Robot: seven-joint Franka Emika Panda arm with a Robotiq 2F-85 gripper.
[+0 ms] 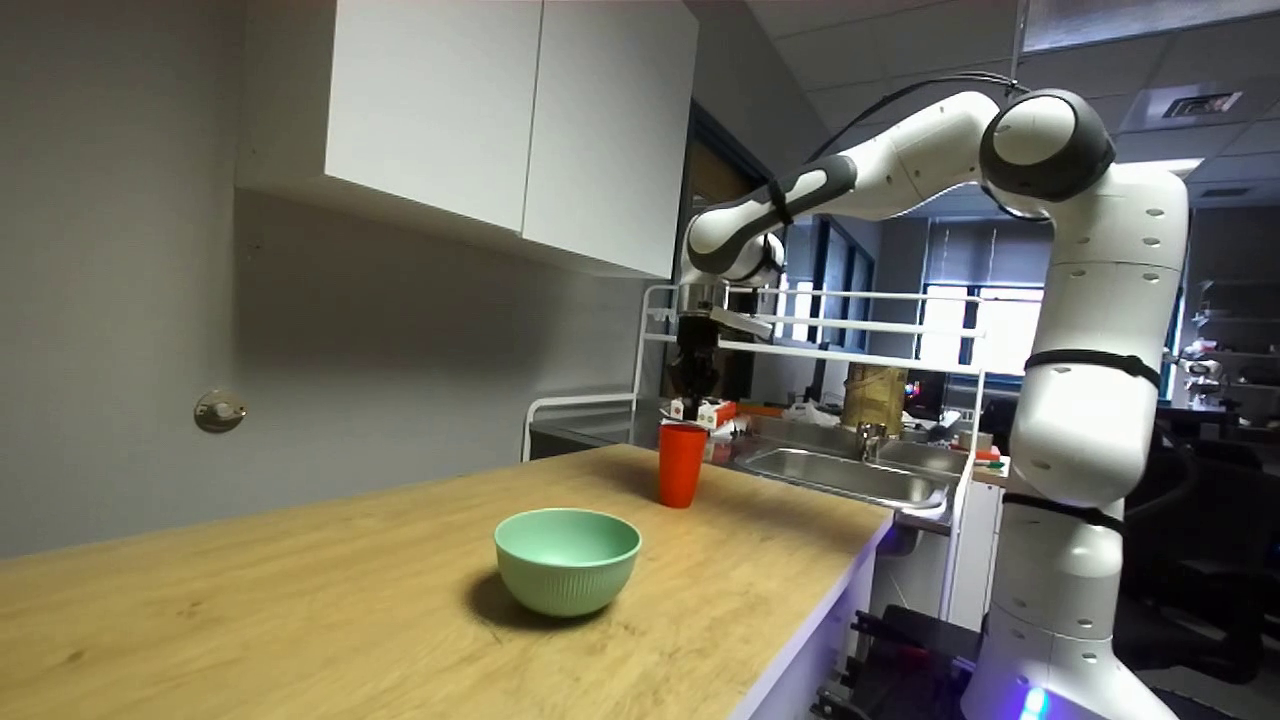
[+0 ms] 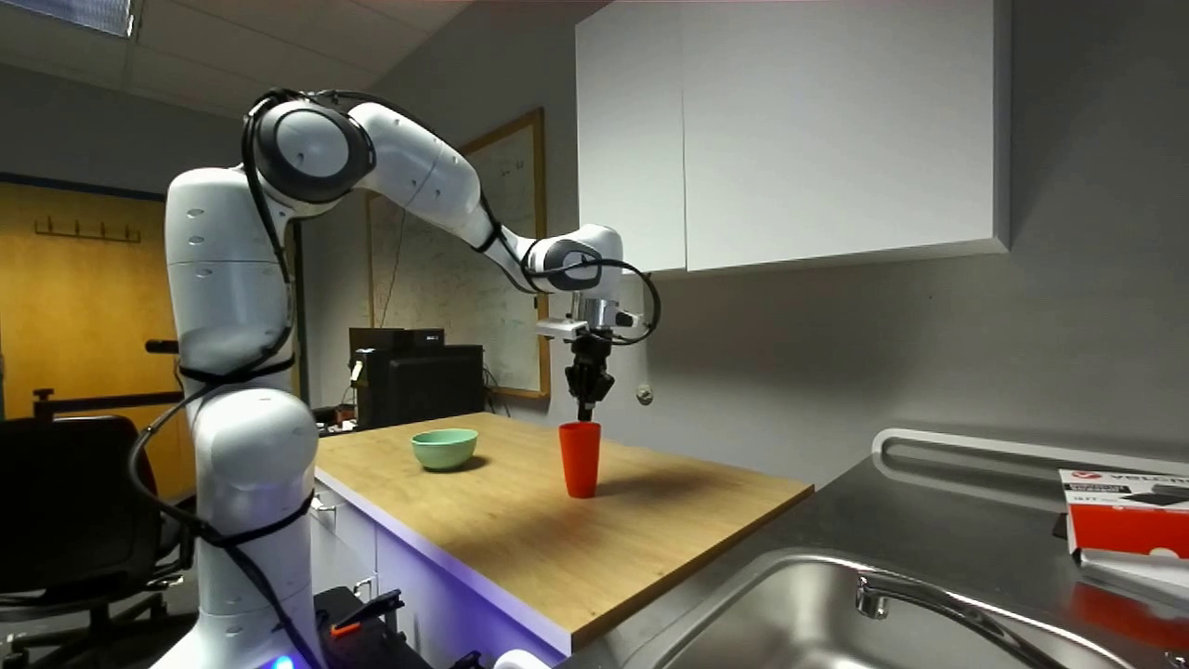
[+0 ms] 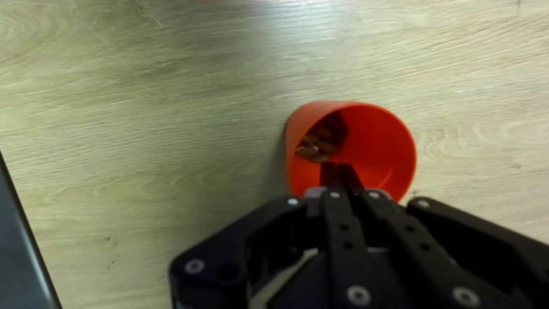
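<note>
A tall red cup (image 1: 681,468) stands upright near the far end of the wooden counter. Brown almond-like pieces (image 3: 318,144) lie inside it, seen in the wrist view. My gripper points down over the cup's mouth, its two black fingers together with nothing between them. The cup's wall is outside the fingers. From exterior view 2, the fingertips sit right at the rim of the cup (image 2: 581,463); how deep they reach is hard to tell. Closer to exterior camera 1 sits a green bowl (image 1: 567,562), apart from the cup.
Past the counter's end lie a steel sink (image 2: 769,619) with a faucet (image 2: 947,611) and a red-and-white box (image 2: 1126,513). White cabinets (image 2: 836,134) hang over the back. Wide bare counter (image 1: 300,612) spreads left of the bowl.
</note>
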